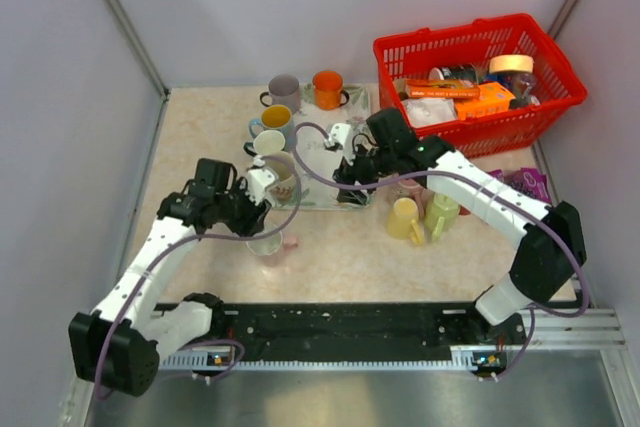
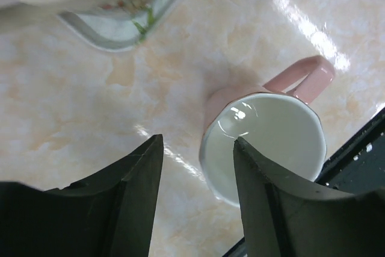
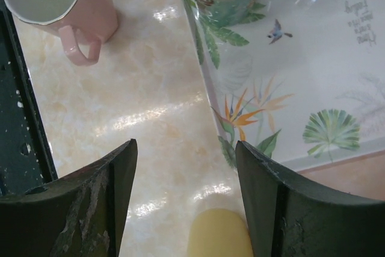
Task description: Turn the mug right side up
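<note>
The pink mug [image 1: 267, 246] stands upright on the marbled surface near the front edge, its white inside facing up and its handle pointing right. In the left wrist view the mug's rim and pale interior [image 2: 271, 139] show clearly. Just above and behind it, my left gripper is open, its fingers apart and none of them gripping the rim. The right wrist view shows the mug [image 3: 99, 13] at upper left, free of any gripper. My right gripper hangs open and empty over the tray's front right corner.
A floral tray [image 1: 325, 162] lies behind, with several mugs on and beside it, including an orange mug [image 1: 327, 90]. Yellow [image 1: 402, 219] and green [image 1: 440, 215] mugs stand at right, below a full red basket [image 1: 480, 132]. The front middle surface is bare.
</note>
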